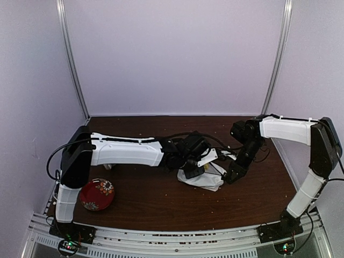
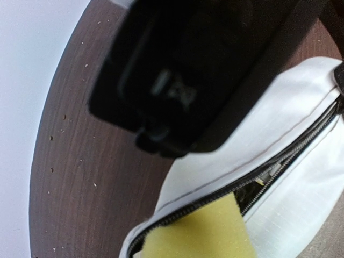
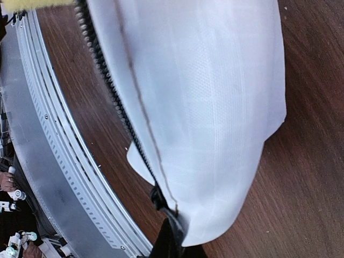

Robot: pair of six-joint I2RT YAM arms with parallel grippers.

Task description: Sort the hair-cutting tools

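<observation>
A white pouch (image 1: pixel 204 181) with a dark zipper lies right of the table's middle, its zipper partly open. From the opening sticks a yellow sponge-like piece (image 2: pixel 201 234); small dark contents (image 2: pixel 252 191) show beside it. Over the pouch's left part stands my left gripper (image 1: pixel 194 173), shut, its fingertips hidden in its wrist view. At the pouch's right end, my right gripper is shut on the dark zipper end (image 3: pixel 158 199). In the left wrist view, the right arm's black camera housing (image 2: pixel 177 80) covers part of the pouch.
A red flowered bowl (image 1: pixel 97 194) stands at the front left. Behind it, a small pale object (image 1: pixel 108 166) shows partly from under the left arm. The front middle of the table is clear. Both arms reach close together over the pouch.
</observation>
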